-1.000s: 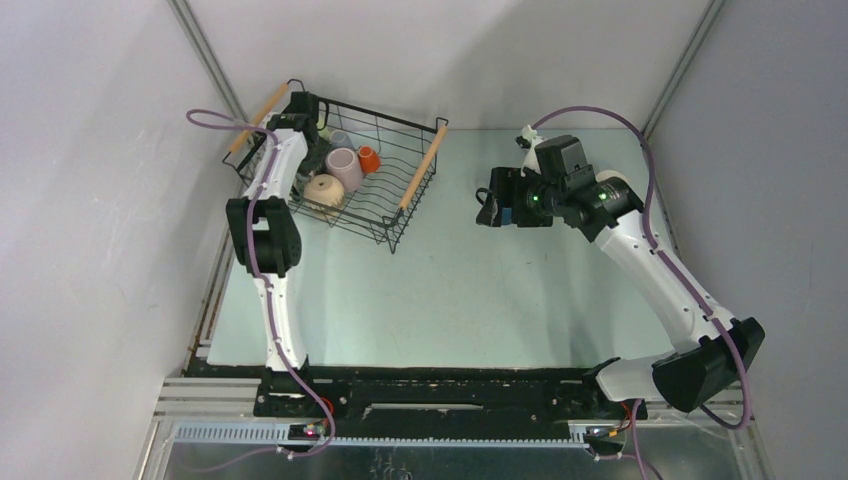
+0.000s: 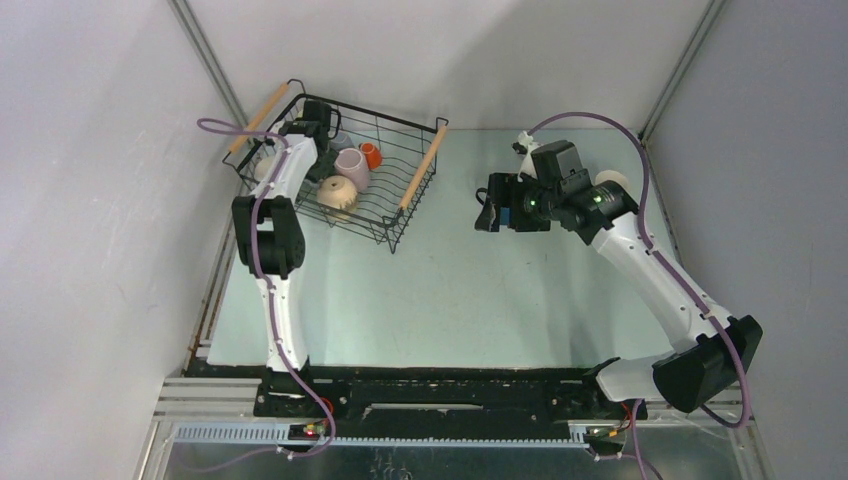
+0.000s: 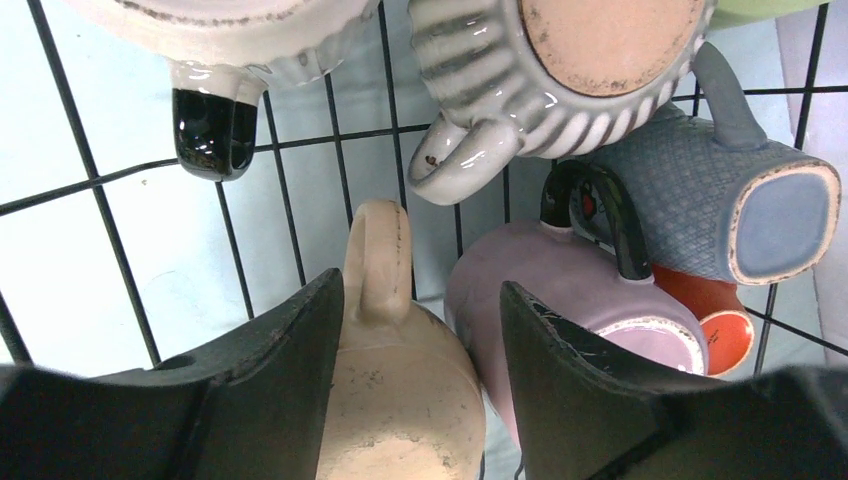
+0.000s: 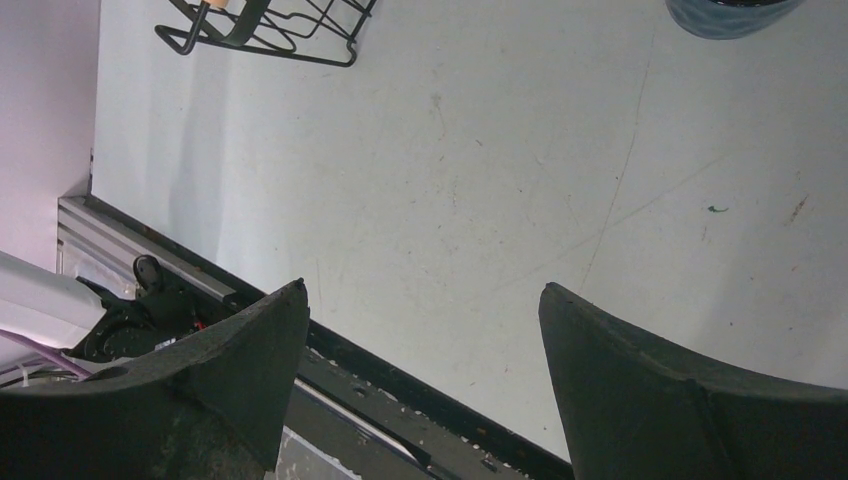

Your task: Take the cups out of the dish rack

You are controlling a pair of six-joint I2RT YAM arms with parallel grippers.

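My left gripper is over the dish rack [image 2: 417,180], its fingers part open on either side of the beige cup [image 3: 400,400], whose handle stands up between them. Against that cup's right side lies a mauve cup [image 3: 490,290] with a dark handle. Beyond it are a blue-grey cup [image 3: 700,200] and an orange cup [image 3: 735,340]. A ribbed grey cup [image 3: 470,75] and a pale cup [image 3: 250,30] with a black-tipped handle lie farther up, beside a sliver of green [image 3: 760,8]. Open and empty, my right gripper hangs above the table.
A dark blue cup [image 4: 725,22] stands on the table, partly under the right gripper in the top view. A cream round thing [image 2: 611,180] shows behind the right arm. The rack's wooden handles [image 2: 423,168] rise at its ends. Middle and front table [image 2: 440,300] are bare.
The left gripper has shifted slightly right and toward the front. The beige cup and mauve cup have slid right within the rack, with the orange cup moving a little. The right arm barely moved.
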